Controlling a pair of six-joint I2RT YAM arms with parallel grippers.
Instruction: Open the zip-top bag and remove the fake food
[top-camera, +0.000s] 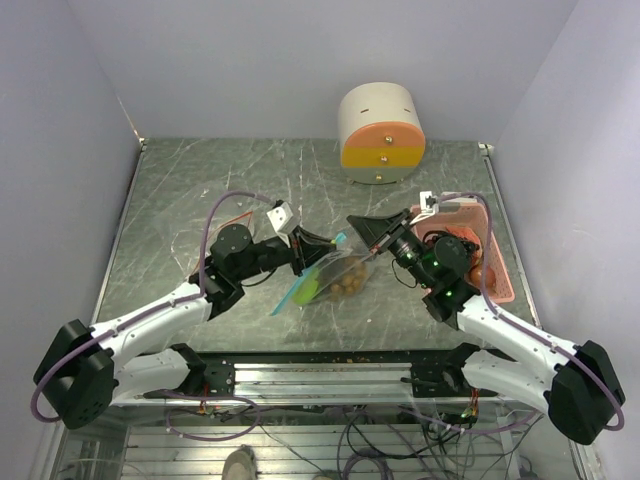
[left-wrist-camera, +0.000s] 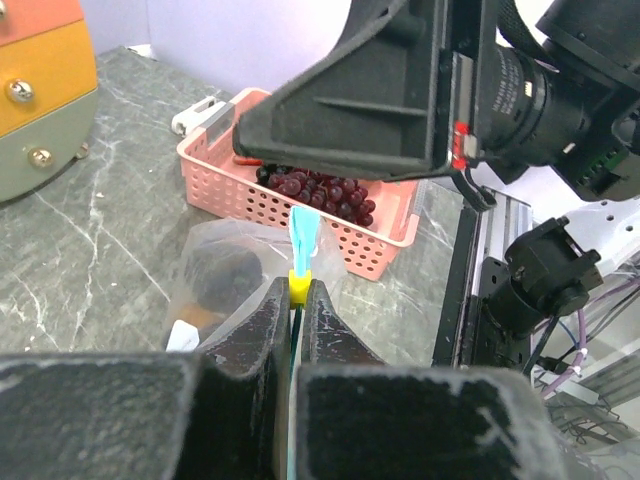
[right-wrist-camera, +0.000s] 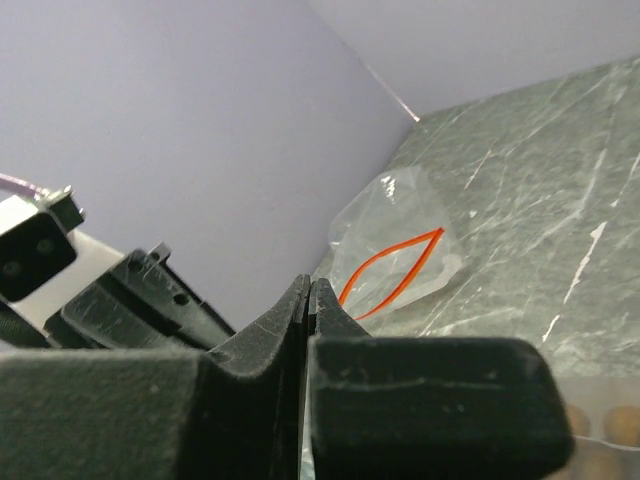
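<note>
The clear zip top bag (top-camera: 292, 294) sits in mid-table in the top view, a green piece (top-camera: 308, 288) and several round brown pieces (top-camera: 348, 280) inside it. My left gripper is shut on the bag's zip strip, with a yellow bit (left-wrist-camera: 300, 283) at its tips and a light-blue end (left-wrist-camera: 304, 235) sticking out beyond. Above and beyond that blue end hangs my right gripper, its fingers closed together with nothing between them. The strip lies outside those fingers. Part of the bag is hidden under the left gripper.
A pink basket (top-camera: 506, 285) with red fruit and dark grapes (left-wrist-camera: 318, 192) stands at the right. The rounded drawer box (top-camera: 365, 110) is at the back. Another clear bag with a red zip (right-wrist-camera: 410, 265) lies at the left of the table. The front-left tabletop is bare.
</note>
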